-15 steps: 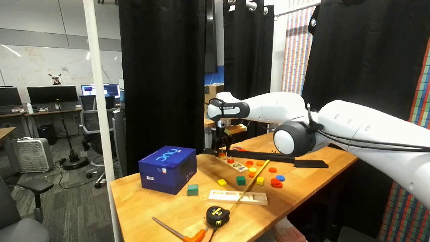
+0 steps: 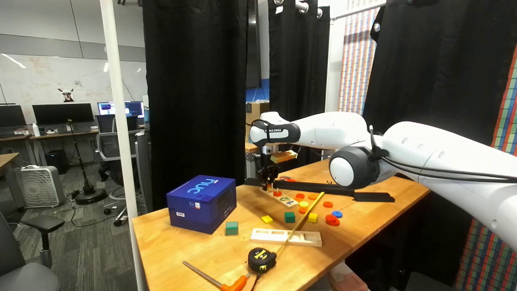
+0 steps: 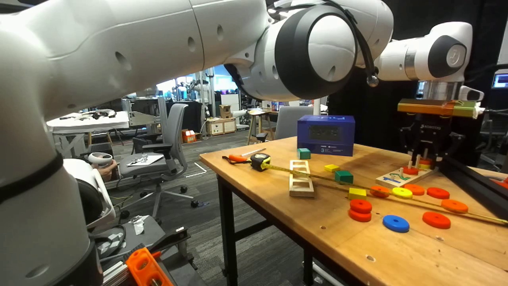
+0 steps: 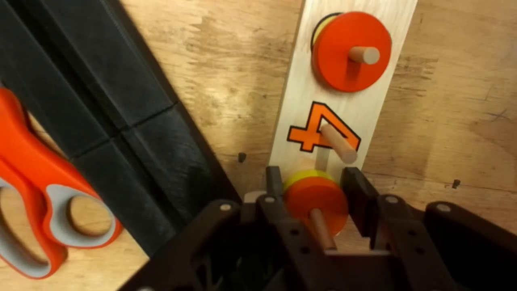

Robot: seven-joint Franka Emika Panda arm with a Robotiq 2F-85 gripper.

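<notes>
In the wrist view, my gripper is shut on an orange disc [image 4: 303,196] at the lower end of a wooden peg board [image 4: 361,109], one finger on each side. A yellow disc [image 4: 304,174] shows beneath the orange one, and a peg [image 4: 320,225] rises through it. The next peg [image 4: 339,143], beside a printed orange 4, is bare. Near the board's middle a red disc [image 4: 334,63] sits around its peg, with a yellow edge under it. From the side, my gripper [image 3: 426,159] points down at the board's far end.
Black rails [image 4: 121,111] lie close beside the board, with orange-handled scissors [image 4: 82,203] beyond. Loose discs, such as a blue one [image 3: 395,223], and blocks are scattered nearby. A tape measure [image 2: 261,260] stretches its blade across the table. A blue box [image 2: 201,203] stands at the left.
My gripper's fingers have drawn together around the disc at the board's far end. The arm and the other objects look unmoved.
</notes>
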